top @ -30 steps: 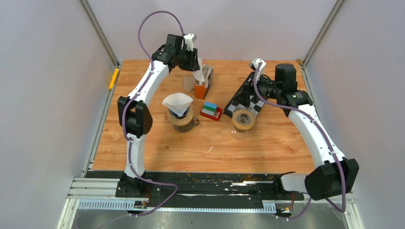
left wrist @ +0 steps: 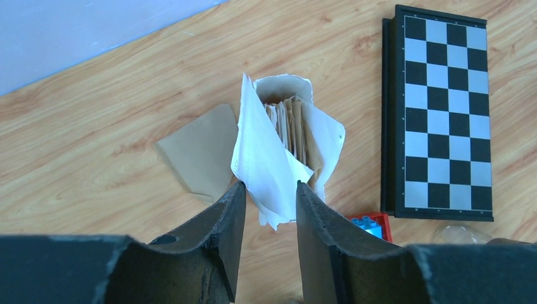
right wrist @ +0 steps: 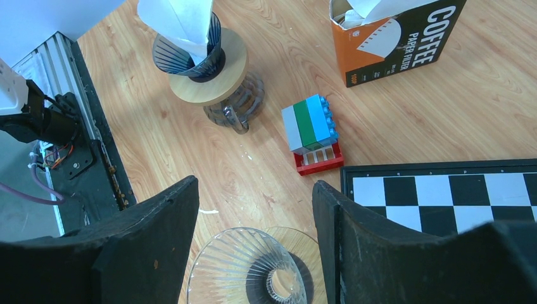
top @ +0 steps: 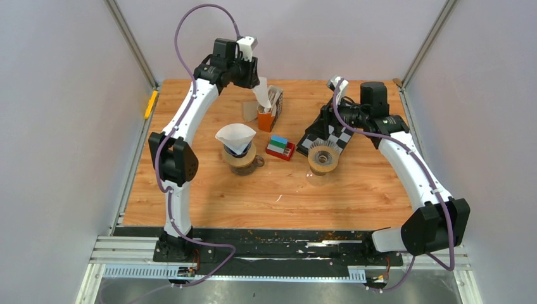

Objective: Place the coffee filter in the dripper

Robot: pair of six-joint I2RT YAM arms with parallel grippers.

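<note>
My left gripper stands open above the orange coffee filter box (top: 266, 120). One white filter (left wrist: 263, 161) sticks up out of this box, reaching between the open fingertips; other filters (left wrist: 292, 130) are packed inside. At the left of the table, a white filter (top: 235, 134) sits in the dark dripper (right wrist: 166, 56) on a glass server (right wrist: 244, 104). A clear ribbed dripper (right wrist: 237, 269) with a wooden collar (top: 323, 159) stands on the right and shows no filter. Behind it, my right gripper is open and empty.
Between the two drippers lies a red tray (top: 280, 151) with coloured blocks. A black-and-white checkered board (left wrist: 446, 114) lies under the right gripper. Brown paper (left wrist: 206, 152) rests left of the filter box. The table's front is mostly clear.
My left gripper has drawn back a little, up and left in the top view. The right arm has shifted slightly left. Both drippers look unmoved.
</note>
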